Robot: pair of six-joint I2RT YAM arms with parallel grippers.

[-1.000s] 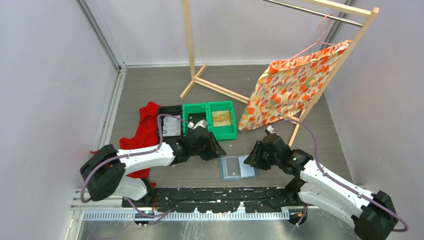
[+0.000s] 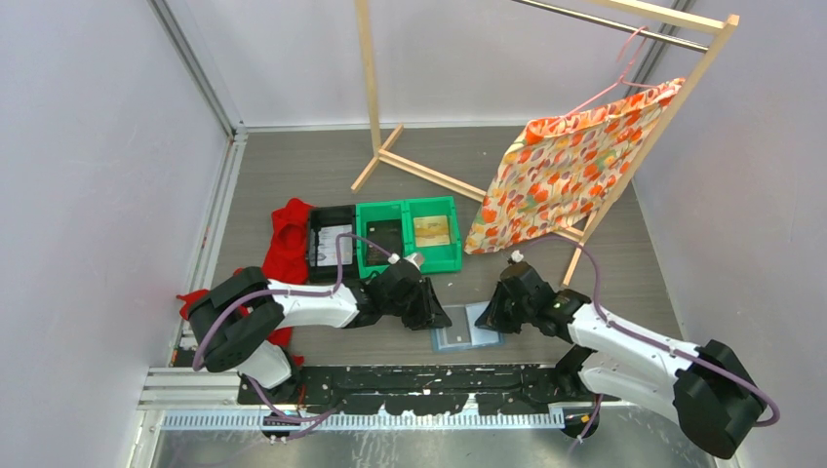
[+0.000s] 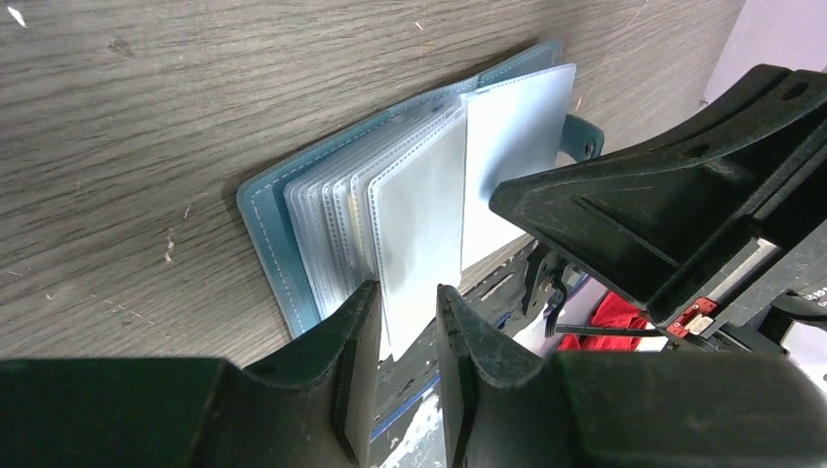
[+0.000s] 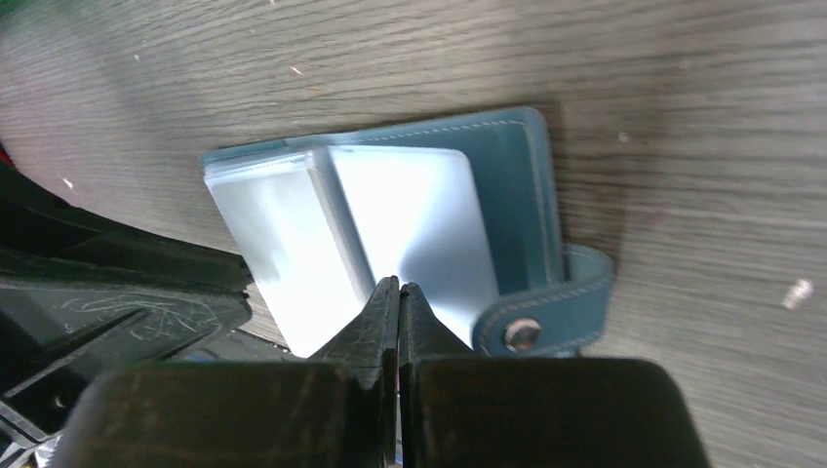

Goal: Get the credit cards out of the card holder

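On the table before me lies the card holder (image 2: 454, 337), opened out, with a blue cover (image 3: 276, 229) and clear sleeves (image 3: 424, 214) stacked inside. In the left wrist view my left gripper is part open; its fingertips are at the near edge of the top sleeve, and I cannot tell if they touch it. My right gripper is shut over the other half, by the white sleeve (image 4: 414, 210) and the snap strap (image 4: 541, 317), with nothing showing between its fingers. No card can be clearly made out in the sleeves.
Behind the left arm stand a green box (image 2: 453, 205) with compartments and a black box (image 2: 317, 219). Red cloth (image 2: 286, 244) lies to their left. An orange patterned cloth (image 2: 575, 166) hangs from a wooden rack at the back right. Bare table lies behind the holder.
My left gripper has moved right and toward the front, reaching the holder's left side. The right gripper shifted slightly left over the holder. The holder has barely moved.
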